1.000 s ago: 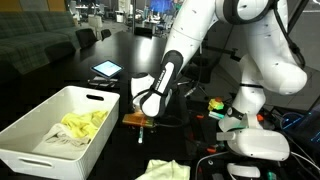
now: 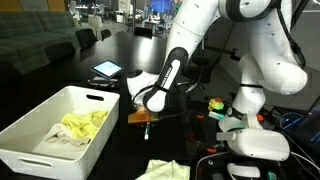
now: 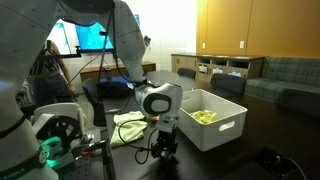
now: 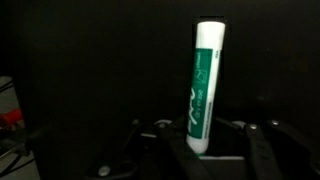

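A white marker with a green label [image 4: 204, 80] fills the middle of the wrist view, and its lower end runs down among the fingertips. My gripper is shut low over the black table. Whether its fingers [image 4: 160, 140] pinch the marker or merely stand close by it cannot be made out. In exterior view 1 the marker [image 2: 147, 130] shows as a small pale strip right beside the gripper [image 2: 142, 120]. From the other side, the gripper [image 3: 160, 148] is dark against the tabletop, and its tips are hard to see.
A white box [image 2: 40, 162] holding yellow and pale cloths [image 2: 84, 124] stands beside the gripper. A cream cloth [image 2: 167, 170] lies near the front edge. A tablet [image 2: 106, 69] rests farther back. Dark tabletop [image 3: 220, 165] lies open around the arm.
In exterior view 1 the gripper and the marker beside it sit slightly differently from before. The box and cloths have stayed put.
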